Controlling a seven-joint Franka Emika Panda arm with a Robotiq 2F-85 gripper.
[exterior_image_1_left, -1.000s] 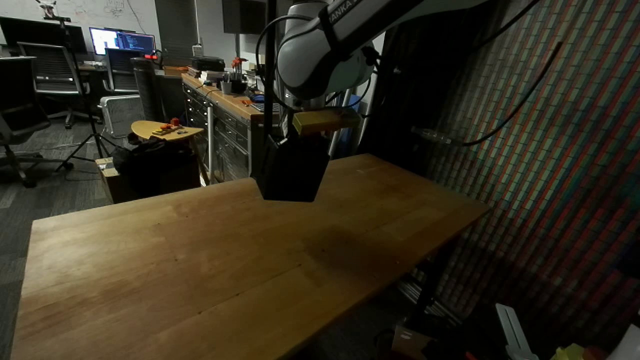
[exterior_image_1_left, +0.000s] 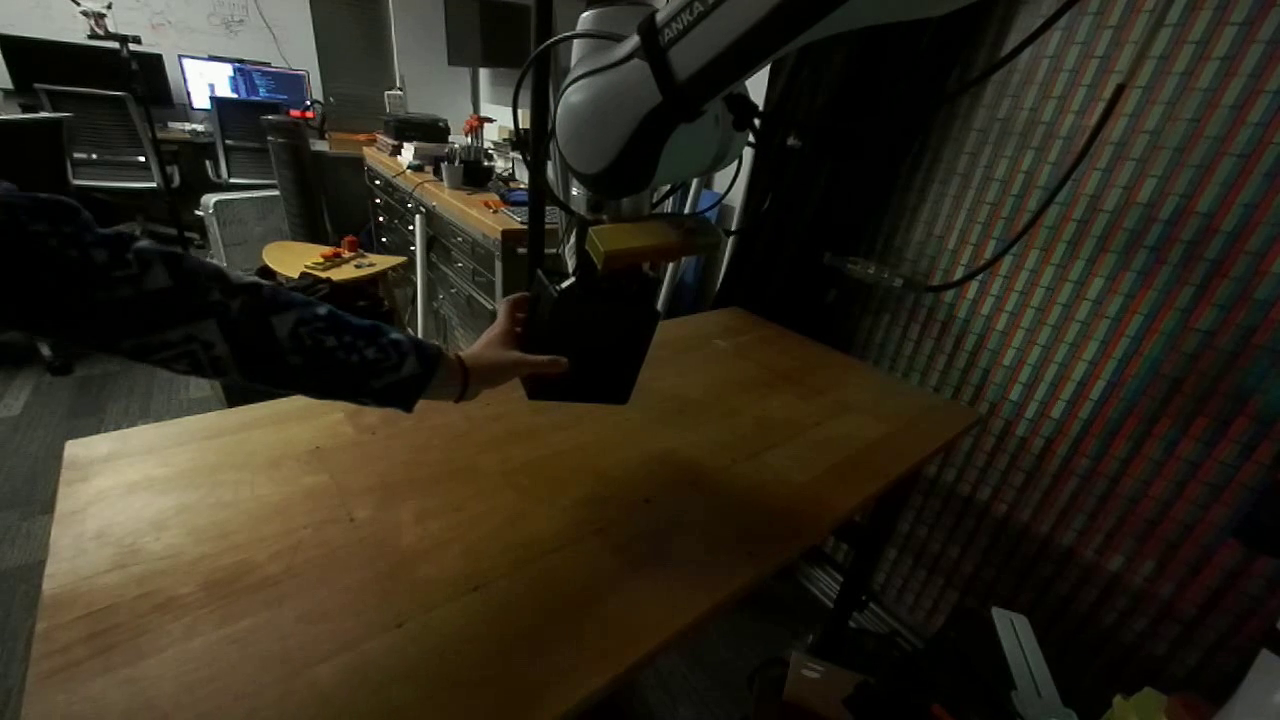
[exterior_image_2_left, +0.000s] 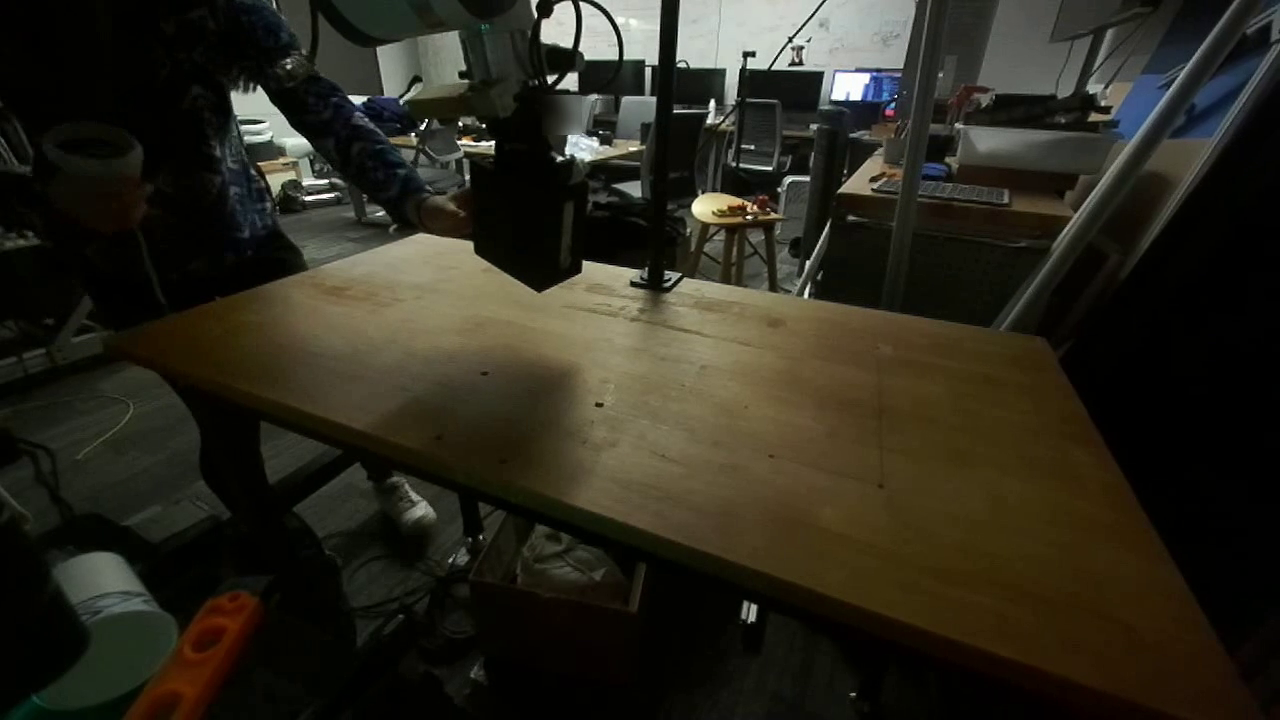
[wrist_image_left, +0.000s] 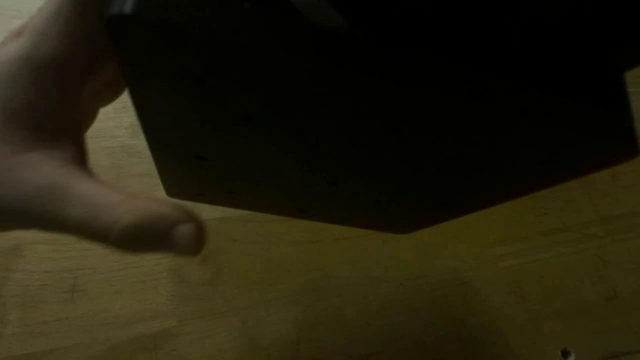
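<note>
A black box (exterior_image_1_left: 588, 342) is in the air above the wooden table (exterior_image_1_left: 360, 504), directly under my gripper (exterior_image_1_left: 606, 278). From the left, a person's hand (exterior_image_1_left: 498, 354) grasps its side, thumb on the near face. Exterior view 2 has the box (exterior_image_2_left: 525, 228) clear of the tabletop, its lower corner tilted down. Most of the wrist view is filled by the dark box (wrist_image_left: 360, 138), with the hand (wrist_image_left: 90, 204) at its left edge. My gripper is open, though darkness and the box hide its fingertips.
The tabletop (exterior_image_2_left: 768, 408) is bare and free apart from a black pole (exterior_image_2_left: 657, 180) standing at its far edge. The person (exterior_image_2_left: 240, 144) stands beside the table, an arm reaching over it. A brick-patterned curtain (exterior_image_1_left: 1056, 300) hangs to the right.
A person's arm has come in from the left, and the hand now grasps the box. The arm and box are in nearly the same place as before.
</note>
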